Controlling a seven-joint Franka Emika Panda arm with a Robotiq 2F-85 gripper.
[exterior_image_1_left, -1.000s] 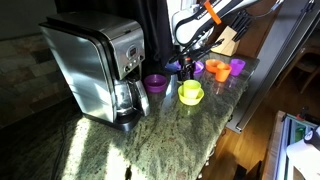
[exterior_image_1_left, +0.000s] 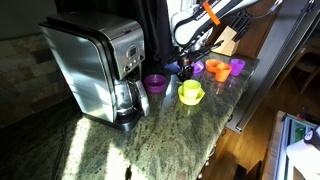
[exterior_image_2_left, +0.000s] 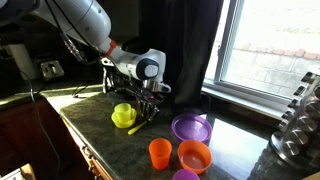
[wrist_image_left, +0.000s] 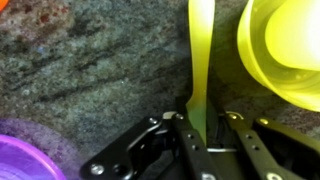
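A long yellow utensil (wrist_image_left: 201, 50) runs between the fingers of my gripper in the wrist view; the fingers stand close on both sides of it. Whether they grip it does not show. In exterior view 2 the utensil (exterior_image_2_left: 137, 128) slants at the counter top, below the gripper (exterior_image_2_left: 149, 108). My gripper (exterior_image_1_left: 186, 73) is low over the counter in exterior view 1, just behind a yellow cup (exterior_image_1_left: 191, 88) set in a yellow bowl (exterior_image_1_left: 191, 99). This yellow bowl (wrist_image_left: 257, 62) lies close to the right of the utensil in the wrist view.
A purple bowl (exterior_image_1_left: 155, 83) stands by the coffee maker (exterior_image_1_left: 122, 80). An orange cup (exterior_image_2_left: 160, 153), an orange bowl (exterior_image_2_left: 194, 156) and a purple plate (exterior_image_2_left: 191, 128) are on the other side. The counter's near part (exterior_image_1_left: 150, 155) is clear.
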